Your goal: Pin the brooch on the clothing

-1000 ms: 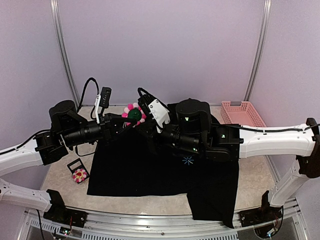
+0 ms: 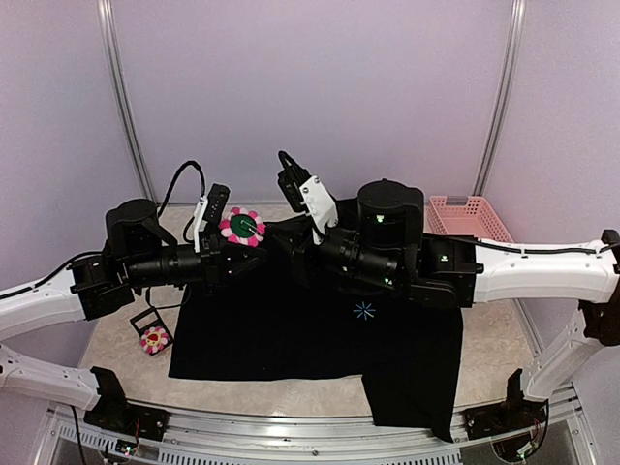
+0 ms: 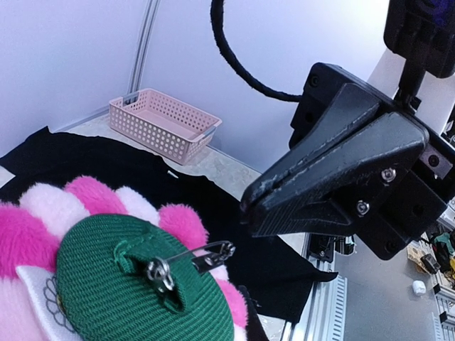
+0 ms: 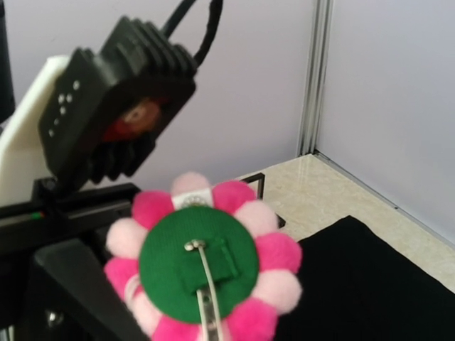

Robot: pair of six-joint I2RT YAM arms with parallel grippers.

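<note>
The brooch (image 2: 242, 226), a plush flower with pink and white petals, hangs in the air with its green back (image 4: 170, 270) and metal pin (image 4: 207, 277) facing the right wrist camera. My left gripper (image 2: 254, 260) is shut on its edge; the grip itself is mostly hidden. In the left wrist view, my right gripper is shut with nothing visible between its fingers, its tips just beyond the pin's clasp (image 3: 217, 256). Whether the pin is unfastened I cannot tell. The black shirt (image 2: 291, 339) lies spread flat on the table below.
A pink basket (image 2: 470, 215) stands at the back right. Another flower brooch (image 2: 154, 339) lies by a small black frame (image 2: 148, 318) left of the shirt. A small blue starburst mark (image 2: 363, 311) shows on the shirt. Both arms reach in over the shirt close together.
Over the last second the grippers have drawn apart. The right one shifted right and up in the top view, and the brooch moved left, exposing its back and pin.
</note>
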